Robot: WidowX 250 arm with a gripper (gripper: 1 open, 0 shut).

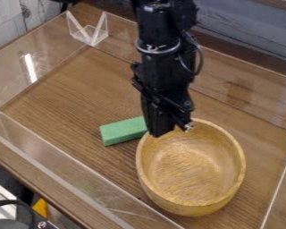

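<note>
My black gripper [150, 122] points down from the top of the view, its tip just above the back left rim of a yellow-tan bowl [191, 172]; it appears shut, with nothing visible between its fingers. A green block [119, 132] lies flat on the wooden table, left of the bowl, its right end close to the gripper's tip and partly behind it.
The wooden table [62, 107] has free room at left and right. A clear plastic piece [88, 30] stands at the back left. A dark curved object with cables [12, 215] is at the front left corner.
</note>
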